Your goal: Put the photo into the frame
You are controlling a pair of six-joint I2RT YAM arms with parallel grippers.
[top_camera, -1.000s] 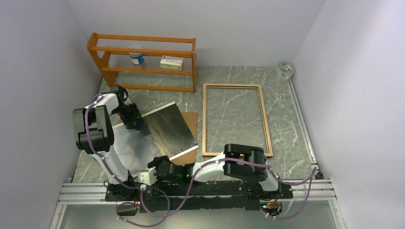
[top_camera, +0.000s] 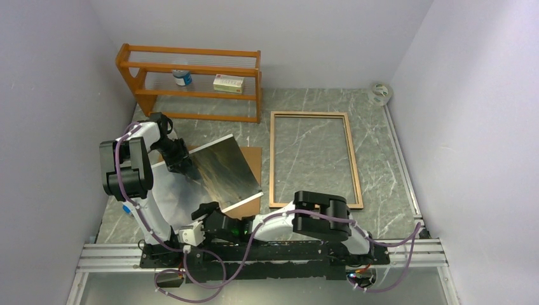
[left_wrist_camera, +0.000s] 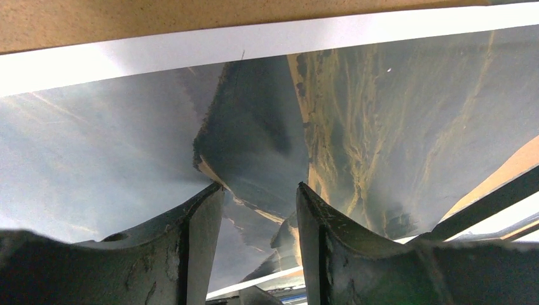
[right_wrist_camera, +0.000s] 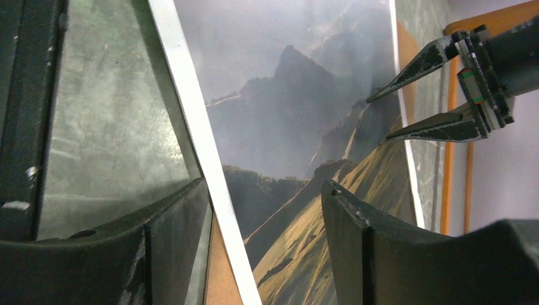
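The photo [top_camera: 222, 171], a glossy mountain print with white edges, lies askew over a brown board [top_camera: 251, 159] at the left. My left gripper has its fingertips apart and down on the photo's surface near the upper edge, with nothing seen gripped. My right gripper is open at the photo's lower edge, its fingers on either side over the white border [right_wrist_camera: 225, 210]. The empty wooden frame [top_camera: 353, 165] lies on the marble table to the right.
A wooden rack [top_camera: 191, 114] with a clear plastic bottle [top_camera: 182, 78] and a box [top_camera: 227, 83] stands at the back left. A tape roll [top_camera: 380, 94] is at the back right. Walls close in the table on both sides.
The photo and board have shifted slightly toward the back. The left arm has moved a little right, and the right gripper has moved slightly left and toward the back.
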